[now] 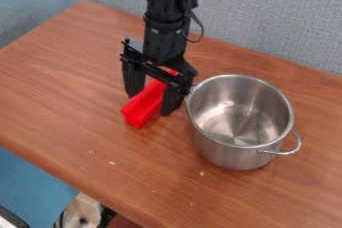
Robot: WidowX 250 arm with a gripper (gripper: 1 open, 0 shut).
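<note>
A red elongated block (143, 107) lies on the wooden table, angled toward the back right. My black gripper (154, 92) is low over it with its fingers open, one at each side of the block's back part, which is partly hidden by the gripper. Whether the fingers touch the block I cannot tell. A steel pot (241, 122) with a handle stands just to the right of the block and gripper.
The wooden table (60, 92) is clear on the left and at the front. A grey wall is behind, and the table's edge runs along the lower left.
</note>
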